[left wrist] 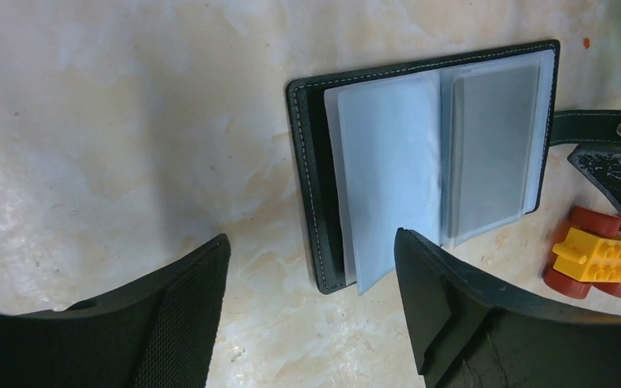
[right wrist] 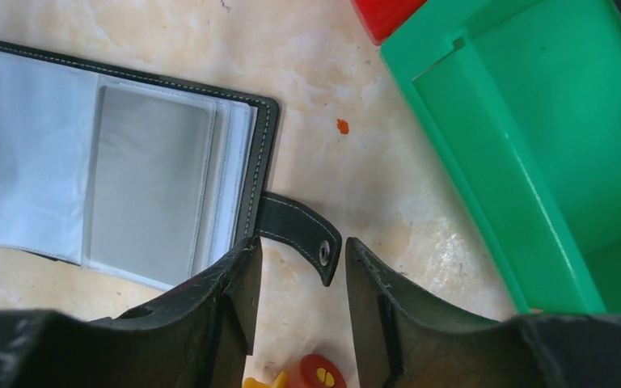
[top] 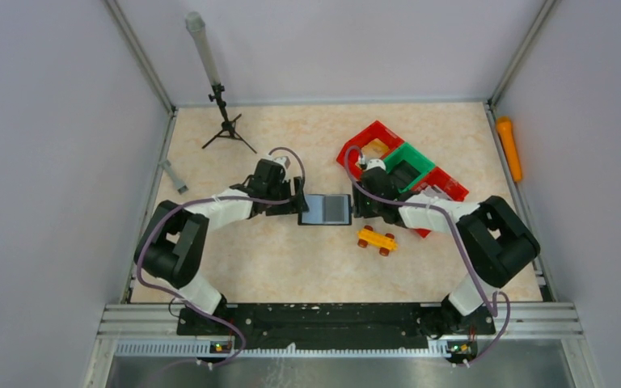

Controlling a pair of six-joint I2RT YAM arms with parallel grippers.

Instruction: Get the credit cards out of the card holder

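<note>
The card holder [top: 324,209] lies open on the table, dark with stitched edges and clear sleeves [left wrist: 388,170], one holding a greyish card-like insert [right wrist: 147,174]. My left gripper stands open beside its left edge, nothing between the fingers. My right gripper is part open at the holder's right, over the snap strap [right wrist: 291,218]; whether it touches the strap I cannot tell.
A green bin [right wrist: 505,129] and red bins [top: 362,141] stand behind and right of the holder. A yellow toy car [top: 376,239] lies in front. A tripod [top: 228,125] stands at the back left. Front-left table is clear.
</note>
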